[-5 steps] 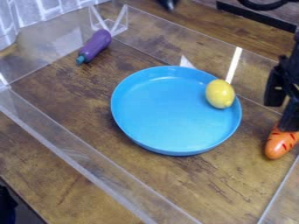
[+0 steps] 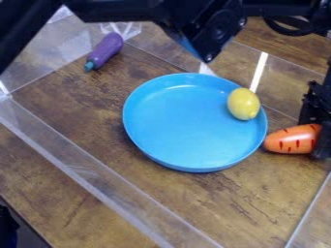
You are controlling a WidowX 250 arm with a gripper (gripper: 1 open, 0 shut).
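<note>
An orange toy carrot lies on the wooden floor right of the blue plate. My black gripper is at the right edge, shut on the carrot's right end, partly out of frame. A yellow egg-shaped object rests on the plate's right side.
A purple toy eggplant lies at the upper left. Clear plastic strips run along the floor. A dark arm part hangs across the top. The lower left floor is free.
The carrot has turned to lie more level and shifted slightly left, with the gripper lower on it. The dark arm part has swung across the top.
</note>
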